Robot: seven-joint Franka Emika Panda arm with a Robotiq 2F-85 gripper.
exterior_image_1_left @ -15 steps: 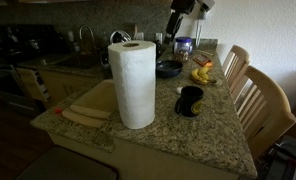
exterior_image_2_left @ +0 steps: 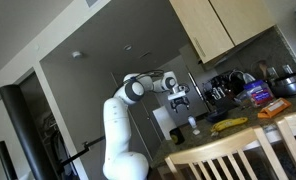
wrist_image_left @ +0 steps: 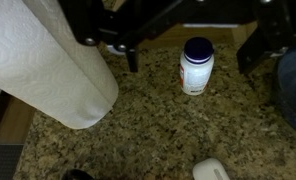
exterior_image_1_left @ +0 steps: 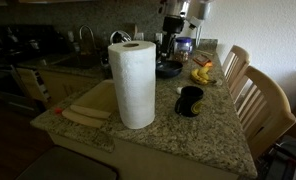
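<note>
My gripper is open in the wrist view, its dark fingers (wrist_image_left: 129, 56) spread wide to either side. Between them in that view, on the granite counter (wrist_image_left: 148, 130), stands a white bottle (wrist_image_left: 195, 75) with a dark blue cap; no finger touches it visibly. Exterior view 2 shows the same white bottle (exterior_image_2_left: 194, 124) upright below the arm's end. From exterior view 1, the gripper (exterior_image_1_left: 166, 48) hangs over the far part of the counter, behind the paper towel roll, and the bottle cannot be made out.
A tall paper towel roll (exterior_image_1_left: 136, 85) stands close on the left. Around lie a black mug (exterior_image_1_left: 189, 101), a dark pan (exterior_image_1_left: 168, 69), bananas (exterior_image_1_left: 200, 75), a purple-lidded jar (exterior_image_1_left: 183, 47) and a cutting board (exterior_image_1_left: 95, 102). Chairs (exterior_image_1_left: 263, 110) line the right edge.
Over the last second the gripper has come down toward the counter near the pan. The roll, mug and bananas have stayed in place.
</note>
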